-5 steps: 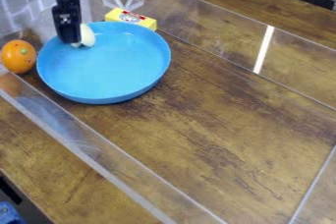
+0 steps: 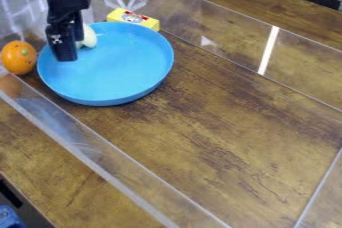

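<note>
My black gripper (image 2: 67,42) is at the top left, its fingers pointing down over the back left rim of a blue plate (image 2: 114,73), apart and open. Just right of it a small white rounded object (image 2: 87,36) sits at the plate's back edge, partly behind the gripper. An orange round fruit or toy (image 2: 19,58) lies left of the plate, outside it.
A yellow box (image 2: 132,19) lies behind the plate. Clear walls or strips edge the work area. The wooden table (image 2: 234,137) is bare to the right and in front.
The gripper's near finger has moved toward the front, over the plate's left part. The other things look unmoved.
</note>
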